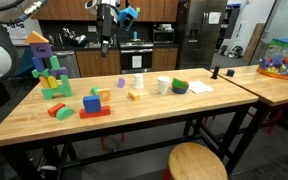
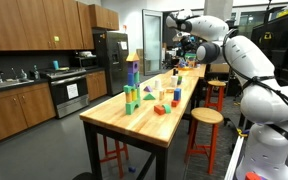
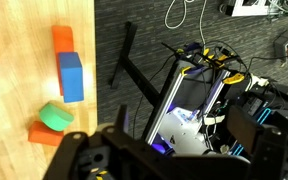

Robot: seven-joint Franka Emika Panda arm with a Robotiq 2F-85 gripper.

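My gripper is open in the wrist view, its dark fingers wide apart and nothing between them. In exterior view 1 the gripper (image 1: 105,46) hangs well above the wooden table (image 1: 154,112). A blue block (image 1: 91,103) rests on a long red block (image 1: 95,113) near the table's front edge. To their left lie a green rounded block (image 1: 65,114) and a small red piece (image 1: 57,107). A tower of green, orange and purple blocks (image 1: 53,80) stands at the left end. From the wrist, the blue block (image 3: 71,76) appears left of the gripper, over the table's edge area.
Behind the blocks are a yellow block (image 1: 136,95), white cups (image 1: 164,85), a green bowl (image 1: 179,87) and a paper sheet (image 1: 198,87). A round stool (image 1: 196,160) stands before the table. The table's right front is clear.
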